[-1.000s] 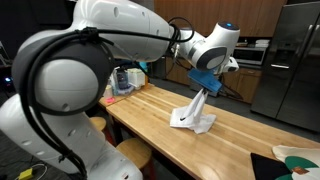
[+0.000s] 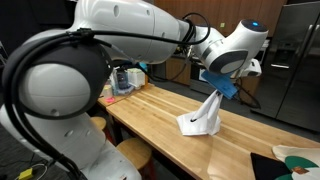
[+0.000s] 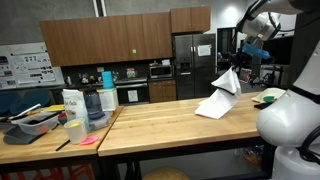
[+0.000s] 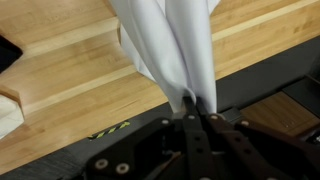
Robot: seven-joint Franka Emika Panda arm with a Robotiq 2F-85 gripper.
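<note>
A white cloth (image 2: 204, 114) hangs from my gripper, which is shut on its gathered upper end. In the wrist view the cloth (image 4: 172, 45) runs away from the fingertips toward the wooden table. The lower part of the cloth rests on the table (image 2: 160, 123) in a crumpled spread, as the second exterior view also shows for the cloth (image 3: 216, 104). In the first exterior view the fingertips are hard to make out behind the cloth and arm.
A green-and-white dish (image 2: 295, 154) and a dark flat item (image 2: 268, 167) lie at the table's right end. Cups and containers (image 3: 76, 130) stand at the far end. Much of the middle of the table is bare.
My gripper has moved toward the right in the first exterior view, drawing the cloth along. Less of the cloth lies spread on the table, and more hangs from the fingers.
</note>
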